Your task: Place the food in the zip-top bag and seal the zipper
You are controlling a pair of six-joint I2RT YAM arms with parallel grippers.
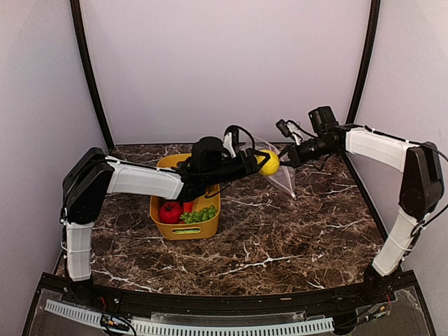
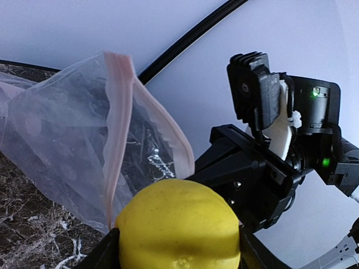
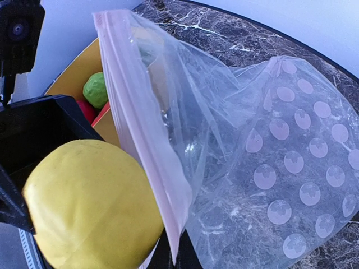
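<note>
A yellow fruit (image 1: 269,163) sits between the fingers of my left gripper, which is shut on it. The clear zip top bag (image 3: 241,162) hangs with its pinkish zipper edge pinched by my right gripper, shut on that thin rim. In the left wrist view the mouth of the bag (image 2: 61,129) gapes just beyond the fruit. Seen from the right wrist, the fruit (image 3: 92,204) is outside the bag, close beside the zipper edge; whether they touch I cannot tell. The bag looks empty, with pale round prints on one side.
A yellow basket (image 1: 185,232) stands at the left, under my left arm, holding a red tomato (image 1: 169,212), green grapes (image 1: 199,215) and an orange-red item (image 1: 187,206). Free marble tabletop (image 1: 280,245) lies in front and to the right.
</note>
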